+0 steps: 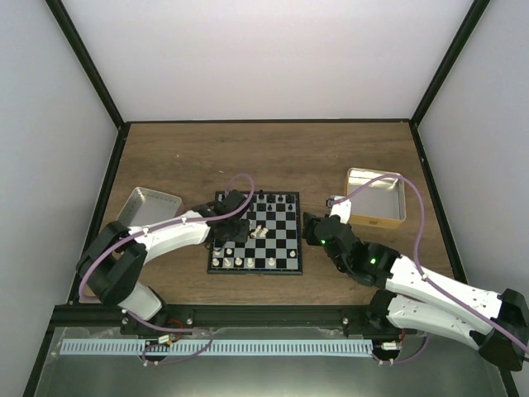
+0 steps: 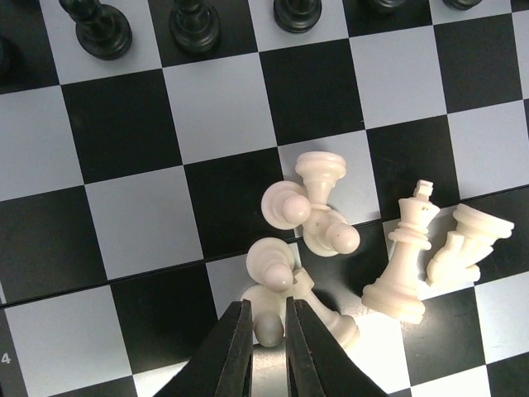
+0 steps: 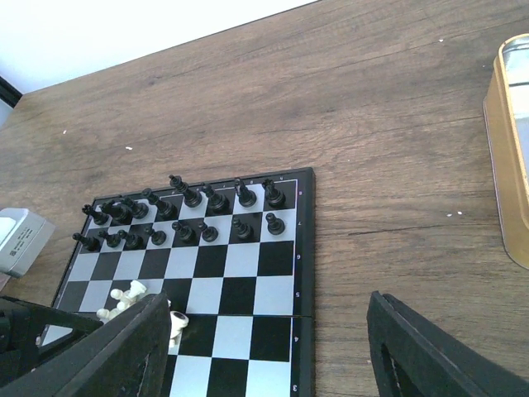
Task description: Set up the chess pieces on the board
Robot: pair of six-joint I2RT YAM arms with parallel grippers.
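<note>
My left gripper is over the pile of white pieces at the board's middle, its fingertips either side of a white pawn's head (image 2: pixel 269 331); I cannot tell whether they touch it. The pile includes a lying white king (image 2: pixel 399 273) and a knight (image 2: pixel 459 248). Black pieces (image 3: pixel 216 200) stand along the far rows of the chessboard (image 1: pixel 289 231); white pieces (image 1: pixel 250 262) stand along the near rows in the top view. My right gripper (image 1: pixel 312 227) hangs right of the board, its fingers wide apart in the right wrist view, nothing between them.
A silver tray (image 1: pixel 149 207) lies at the left, and a tan-rimmed box (image 1: pixel 376 219) at the right behind my right arm. The back of the wooden table (image 1: pixel 264 149) is clear.
</note>
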